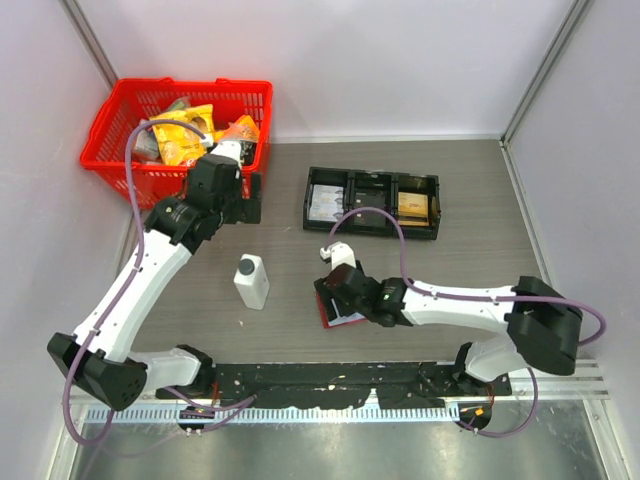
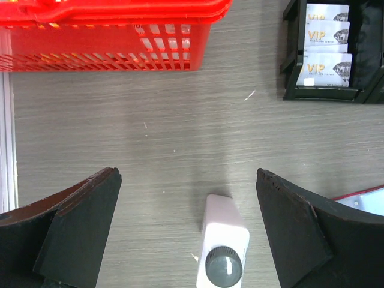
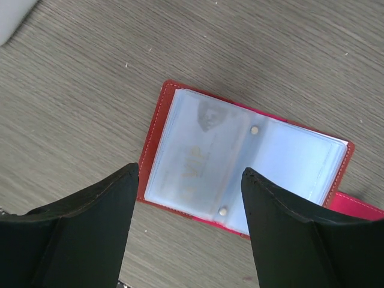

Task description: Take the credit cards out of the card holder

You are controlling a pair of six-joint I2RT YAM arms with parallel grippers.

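Observation:
The card holder (image 3: 198,162) lies open on the table, red-edged with clear sleeves; a faint VIP card shows in its left half. My right gripper is open just over it, hiding much of it in the top view. My left gripper is open, empty, above the table behind the white bottle-like block (image 1: 252,283). Stacked VIP cards (image 2: 326,69) sit in the left compartment of the black tray (image 1: 371,226).
A red basket (image 1: 175,175) with snack bags fills the back left. The black tray stands at the back centre, with an orange stack (image 1: 412,204) in its right compartment. Bare table lies right of the holder.

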